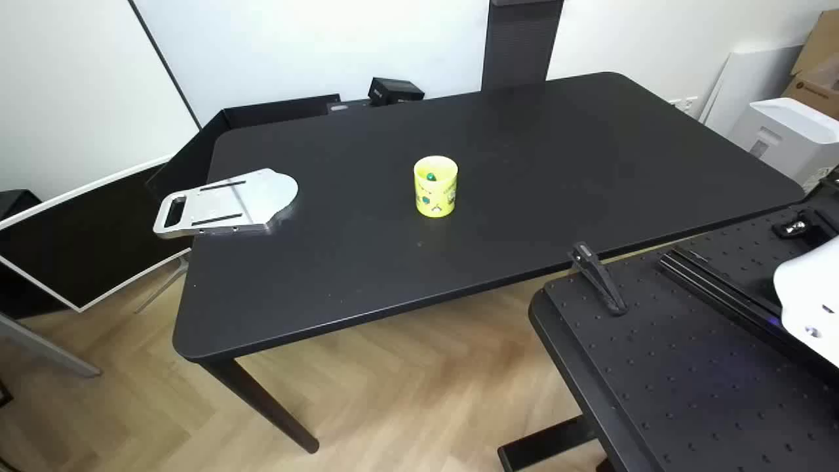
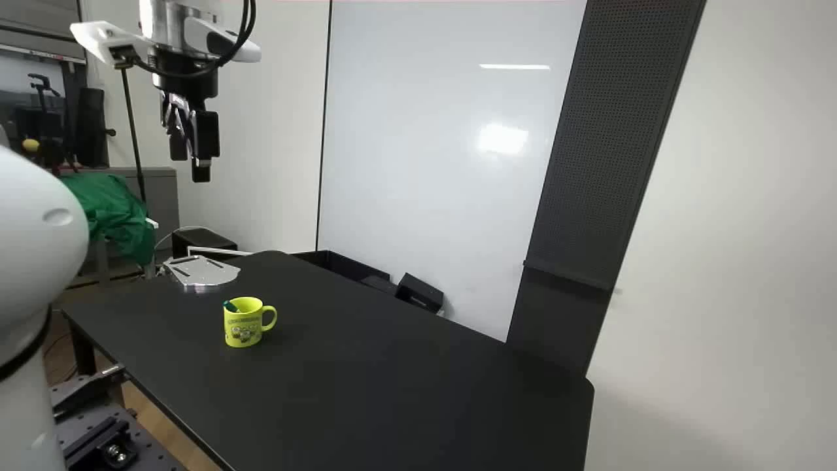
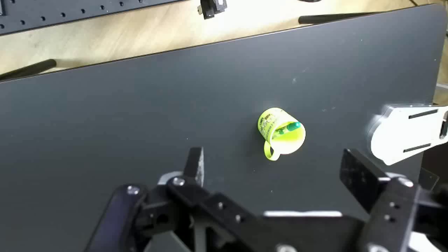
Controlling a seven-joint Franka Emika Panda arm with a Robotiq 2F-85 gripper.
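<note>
A yellow-green mug (image 1: 434, 195) with cartoon prints stands upright on the black table (image 1: 543, 157). Its handle shows on the right side in the second exterior view, where the mug (image 2: 244, 322) holds a green marker-like item (image 2: 231, 307). From the wrist, the mug (image 3: 275, 128) and the green item (image 3: 292, 126) inside it appear beyond the fingers. High above the tabletop hangs my gripper (image 2: 191, 161), well clear of the mug. Its fingers (image 3: 194, 164) are spread wide, and nothing is between them.
A flat silver plate with a cut-out grip (image 1: 236, 203) overhangs the table's left edge. Behind the table are a small black box (image 1: 395, 90) and a whiteboard (image 2: 447, 141). A perforated black bench (image 1: 692, 338) adjoins the front. Most of the tabletop is bare.
</note>
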